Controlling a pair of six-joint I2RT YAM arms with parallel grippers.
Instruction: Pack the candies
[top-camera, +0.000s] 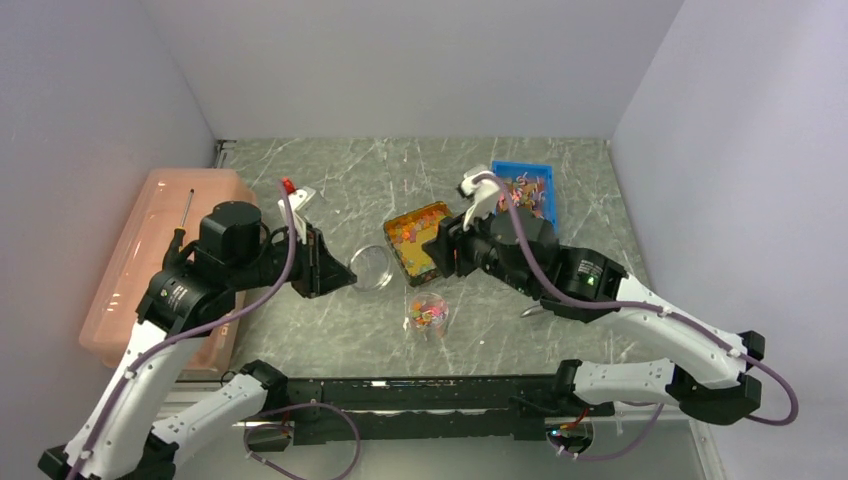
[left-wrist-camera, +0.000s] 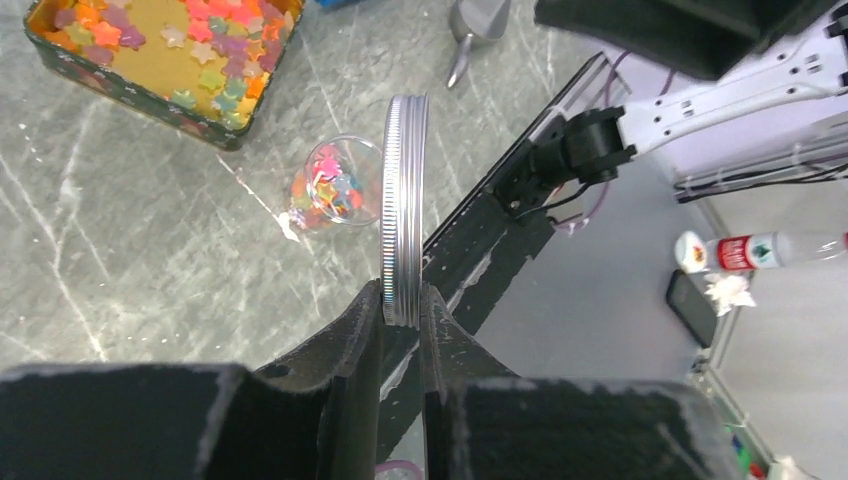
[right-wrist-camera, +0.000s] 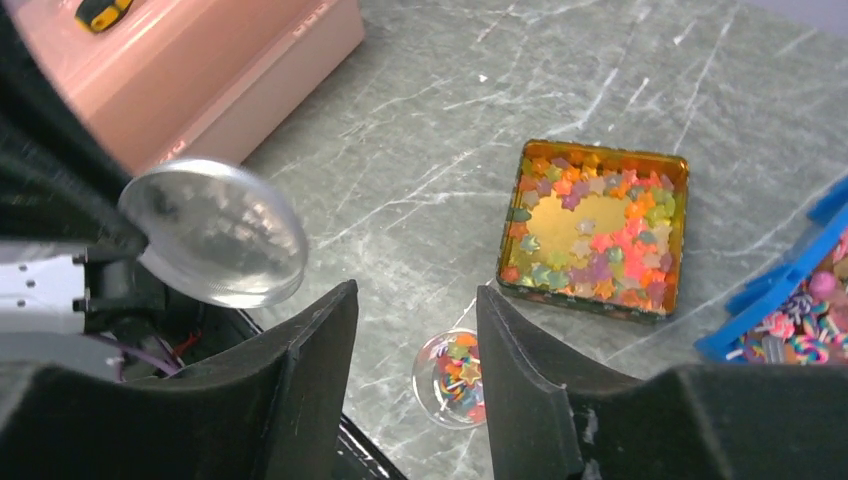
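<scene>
A round, silvery lid stands edge-on in my left gripper, which is shut on its rim. From above, the lid looks clear and disc-shaped, hanging left of the candy tray. My right gripper is part open, its fingers apart with nothing held between them. Below it on the table is a clear round jar with colourful candies inside, partly hidden by one finger. The yellow tray holds star-shaped candies, and my right gripper hovers over its right side.
A blue bin of mixed candies stands at the back right, partly behind the right arm. A metal scoop lies on the table. The pink case fills the left side. Bare marble surrounds the jar.
</scene>
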